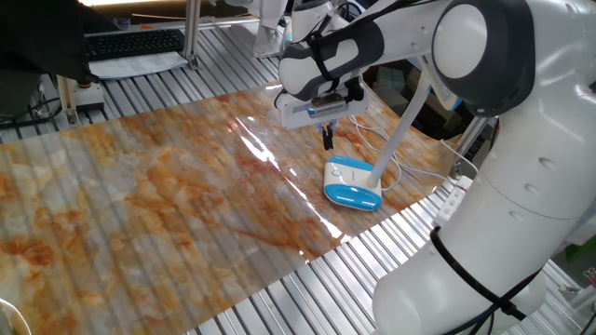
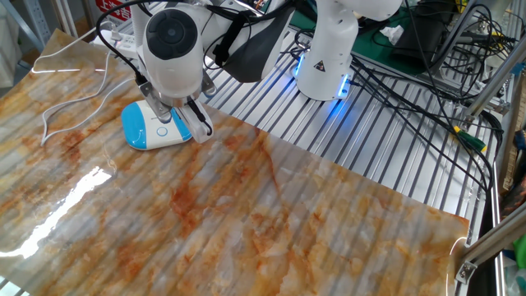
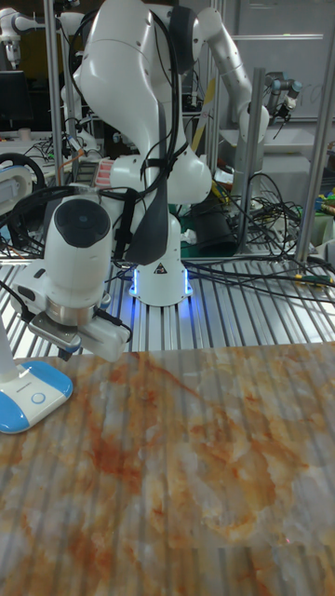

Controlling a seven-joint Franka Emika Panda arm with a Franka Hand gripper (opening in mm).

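Note:
Over the lamp's base, near the back right of the marbled sheet in exterior view 1, hangs my gripper [image 1: 328,147]. Its two dark fingers are together, and nothing shows between them. The white and blue desk lamp [image 1: 354,197] stands upright on the sheet, just in front of the fingertips in that view. Its base [image 2: 140,131] is partly covered by my hand in exterior view 2. In exterior view 3 the lamp [image 3: 45,407] stands at the left edge; my dark fingertips show there just below the hand.
The marbled sheet [image 1: 140,214] is bare apart from the lamp and a cable. A white cable [image 2: 57,115] trails over it behind the lamp. Slatted metal table [image 1: 345,279] borders the sheet, and a keyboard [image 1: 135,44] lies at the back left. Loose black cables [image 2: 411,99] lie beside my base.

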